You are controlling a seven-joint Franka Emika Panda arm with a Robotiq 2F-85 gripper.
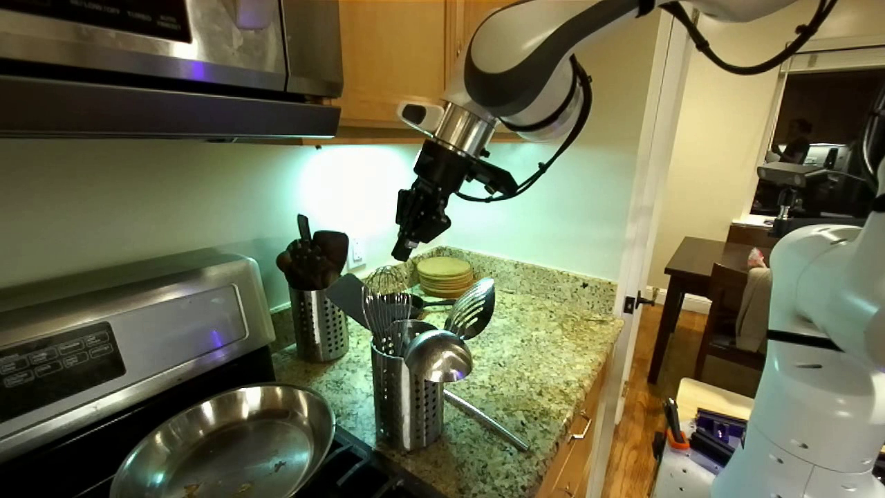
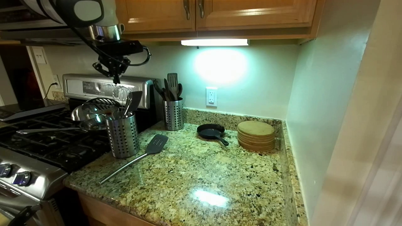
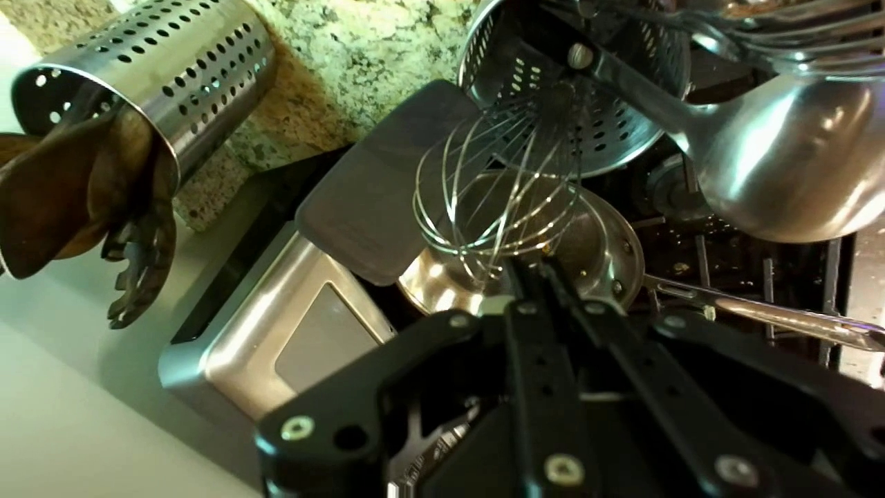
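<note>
My gripper (image 1: 404,249) hangs above the front perforated steel holder (image 1: 406,402), pointing down. In the wrist view its two black fingers (image 3: 520,281) lie close together, and nothing shows between them. Beyond the fingertips sits the wire whisk (image 3: 498,195), head up in the holder and apart from the gripper. Sharing that holder are a dark flat turner (image 3: 390,182), a ladle (image 1: 440,355) and a slotted spoon (image 1: 471,308). Exterior view 2 shows the fingertips just over the whisk's wires (image 2: 122,92).
A second holder (image 2: 173,115) with dark utensils stands by the wall. On the counter lie a black spatula (image 2: 157,143), a small black skillet (image 2: 210,131) and a stack of round tan boards (image 2: 256,133). A steel pan (image 1: 232,448) rests on the stove. The counter's right part is clear.
</note>
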